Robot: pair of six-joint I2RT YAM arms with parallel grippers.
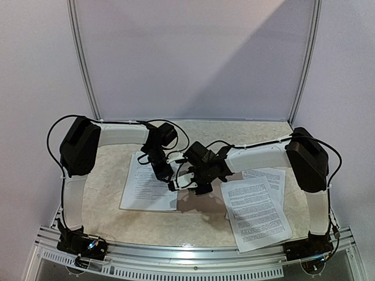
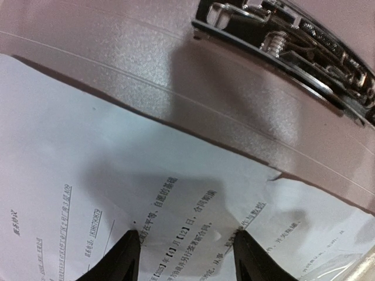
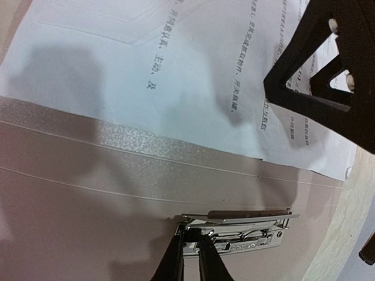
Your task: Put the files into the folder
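A stack of printed pages [image 1: 145, 190] lies on the open folder [image 1: 199, 206] at left, along its metal clip, which also shows as a chrome mechanism [image 2: 281, 47] in the left wrist view. My left gripper is over the pages' edge beside the clip, its fingers apart; whether paper is between them is unclear. My right gripper is shut on the metal clip at its near end. In the top view both grippers are largely hidden by their wrists.
More printed sheets [image 1: 255, 216] lie overlapping at the right, reaching the front edge. The back strip of the table and the front left are clear.
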